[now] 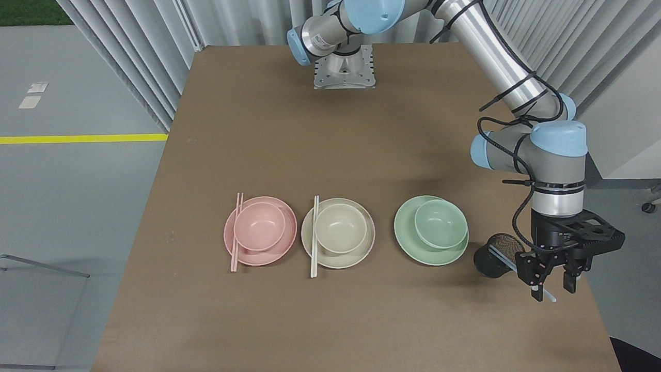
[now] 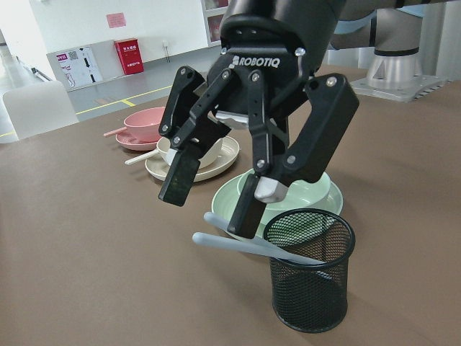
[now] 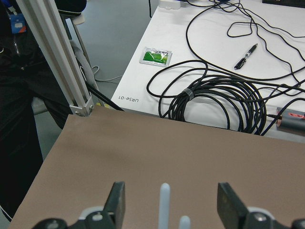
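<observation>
My black gripper stands open over a black mesh cup at the table's right, in which two pale chopsticks lean out to the side under the fingers; in the wrist view their tips show between the fingers, apparently not held. Left of the cup sit a green bowl on a green plate, a cream bowl on a cream plate with white chopsticks, and a pink bowl on a pink plate with pink chopsticks.
The brown table is clear in front of and behind the place settings. Beyond its edge in the wrist view lie a white table with coiled cables and a person in dark clothes at left.
</observation>
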